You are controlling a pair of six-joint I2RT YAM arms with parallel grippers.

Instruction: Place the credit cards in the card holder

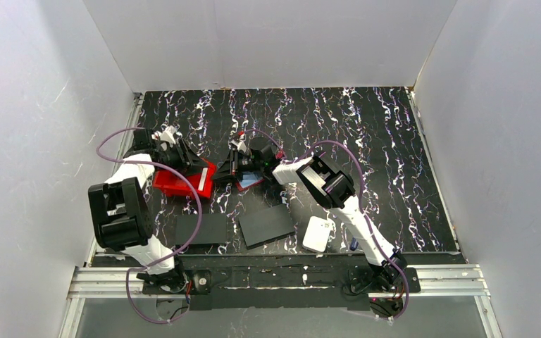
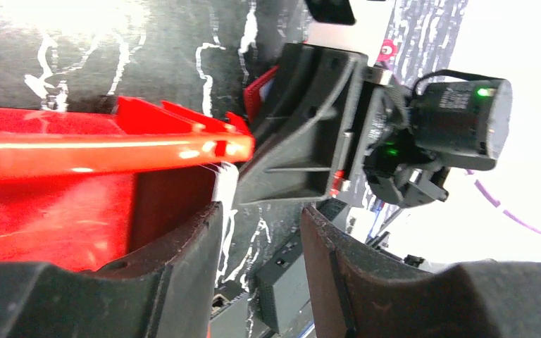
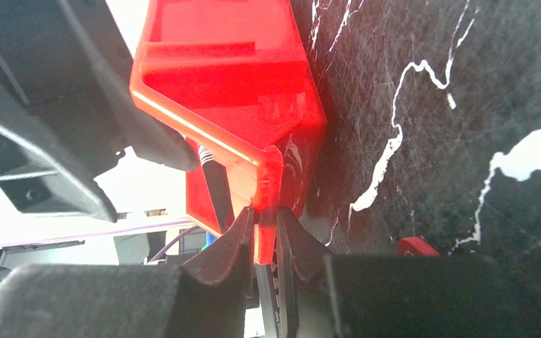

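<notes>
A red card holder [image 1: 172,184] lies at the left of the table, a pale strip [image 2: 224,190] along its inner end. My left gripper [image 1: 195,166] is over it; in its wrist view the fingertips [image 2: 320,232] are apart, with nothing visible held between them. My right gripper [image 1: 222,172] is at the holder's right end, its fingertips closed on the red rim [image 3: 268,225]. A dark, card-like piece [image 3: 216,186] shows inside the holder in the right wrist view.
Under the front side of the right gripper lies a red-edged blue item [image 1: 249,179]. Two dark slabs [image 1: 266,225] [image 1: 201,229] and a white box [image 1: 316,234] lie along the front. The back and right of the table are clear.
</notes>
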